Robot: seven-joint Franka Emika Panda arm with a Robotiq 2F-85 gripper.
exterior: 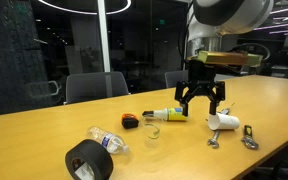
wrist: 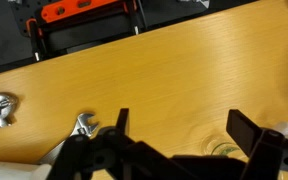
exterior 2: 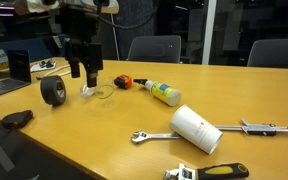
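Observation:
My gripper (exterior: 198, 112) hangs above the table with its fingers apart and only air between them. In the wrist view, bare wood shows between the two dark fingers. A clear glass (exterior: 152, 128) stands on the table to the gripper's left in exterior view 1; its rim (wrist: 224, 148) appears close to the right finger in the wrist view. A white cylinder (exterior 2: 195, 129) lies on its side. Near it is a silver wrench (exterior 2: 154, 136). The bottle with a yellow label (exterior 2: 163, 93) also lies on its side.
A black tape roll (exterior: 89, 160) and a clear plastic bottle (exterior: 108, 140) sit at the left. An orange-black tape measure (exterior 2: 122, 82) lies farther back. A caliper (exterior 2: 259, 128) and a yellow-black handled tool (exterior 2: 206, 172) lie by the cylinder. Chairs (exterior: 96, 87) line the far edge.

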